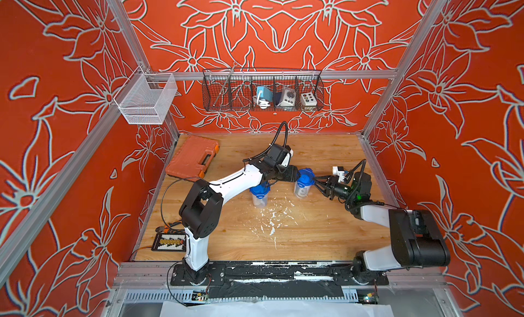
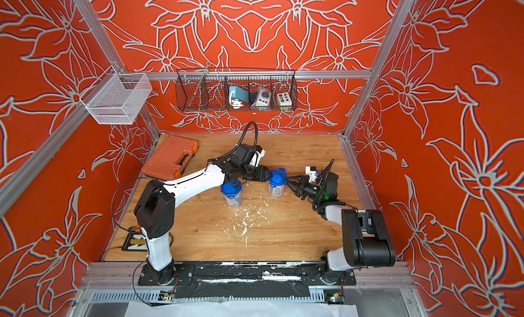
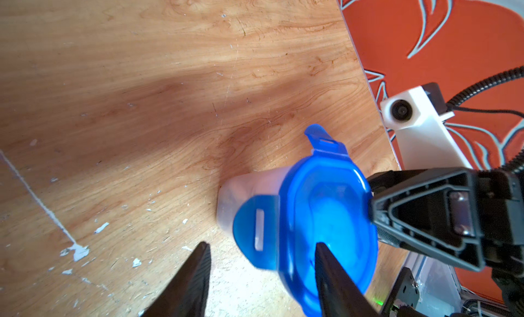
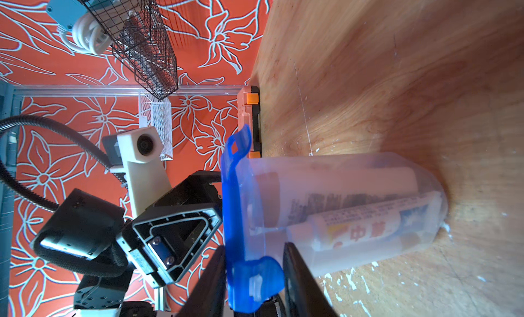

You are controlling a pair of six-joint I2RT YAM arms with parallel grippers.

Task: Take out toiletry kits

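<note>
A clear container (image 4: 349, 207) with a blue lid (image 3: 327, 218) holds a white tube (image 4: 360, 227) and other pale items. It stands between my two grippers on the table. In the left wrist view my left gripper is open, with one clasp (image 3: 259, 224) of the lid showing past its fingertips. From the right, my right gripper is at the lid, its fingers part open around a blue clasp (image 4: 267, 276); whether they touch it is not clear. A second blue-lidded container (image 1: 260, 196) stands left, partly behind the left arm.
White flakes (image 1: 273, 218) are scattered on the table before the containers. An orange case (image 1: 188, 157) lies at the back left. A wire basket (image 1: 240, 93) hangs on the back wall. The front right of the table is free.
</note>
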